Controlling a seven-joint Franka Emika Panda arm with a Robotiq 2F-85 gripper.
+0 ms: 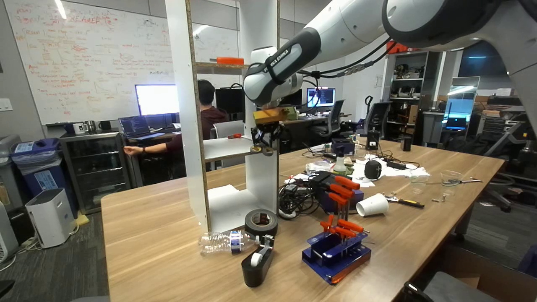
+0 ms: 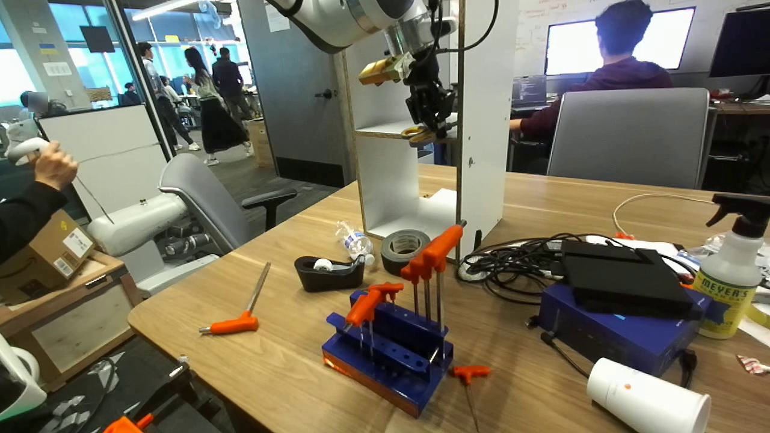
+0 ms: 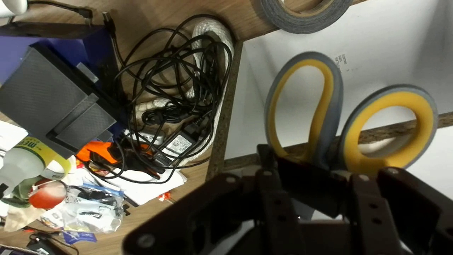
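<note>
A pair of scissors with yellow-and-grey handle loops (image 3: pixel 329 123) is held in my gripper, whose fingers are shut on it just below the loops. In the wrist view the loops point away from the gripper, and the blades are mostly hidden by the dark fingers. Exterior view 1 has the gripper (image 1: pixel 265 138) at the front of the white shelf unit (image 1: pixel 262 173), close to its middle shelf's height. Seen from the other side, the scissors (image 2: pixel 418 136) hang at the lower end of the gripper (image 2: pixel 433 119), near the shelf's edge; contact there cannot be told.
Below stand a grey tape roll (image 1: pixel 261 223), a clear bottle (image 1: pixel 221 242), a black tape dispenser (image 1: pixel 257 264) and a blue rack of orange-handled hex keys (image 1: pixel 334 254). Tangled black cables (image 3: pixel 178 85) lie beside the unit. The table's left front (image 1: pixel 151 241) is clear.
</note>
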